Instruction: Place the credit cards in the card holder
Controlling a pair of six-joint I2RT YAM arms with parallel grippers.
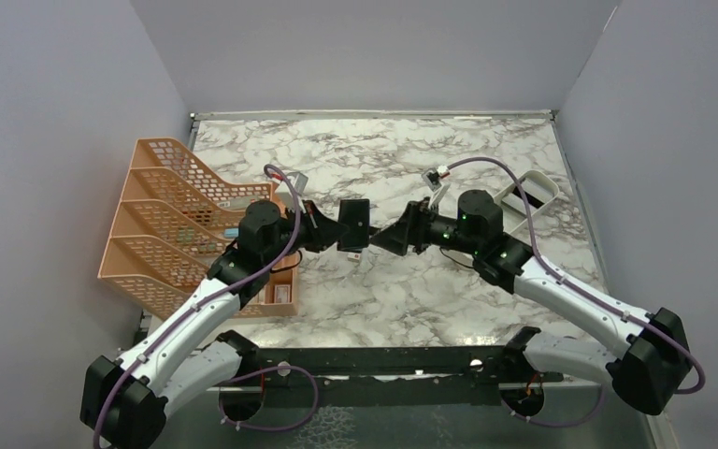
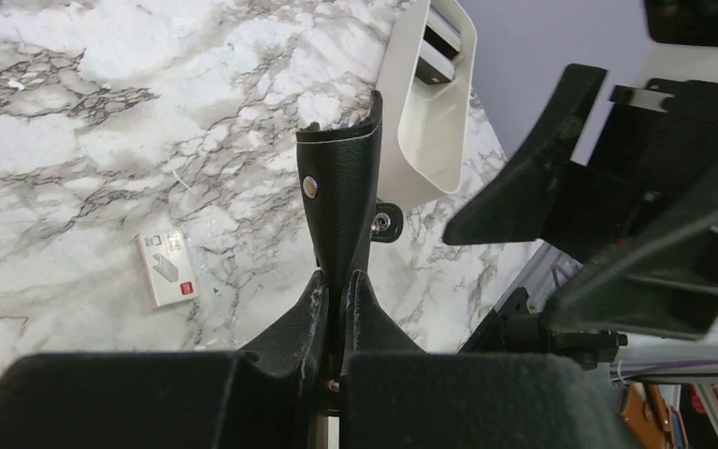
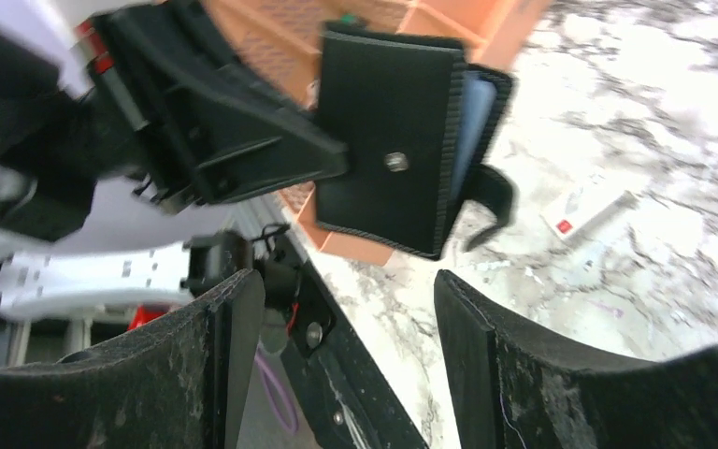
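Above the table the black card holder (image 1: 353, 223) hangs from my left gripper, which is shut on its lower end. In the left wrist view the holder (image 2: 338, 187) stands on edge, its strap with a snap sticking out to the right. The right wrist view shows the holder's (image 3: 388, 140) flat face with a stud, and something light blue between its layers. My right gripper is open and empty, just right of the holder and apart from it. A small white card box (image 2: 166, 267) with a red mark lies on the table below.
On the left stands an orange slotted rack (image 1: 164, 220) with several small items in it. A white tray (image 1: 533, 192) with dark-and-white items sits behind the right arm. The marble table (image 1: 374, 150) is clear at the back and front.
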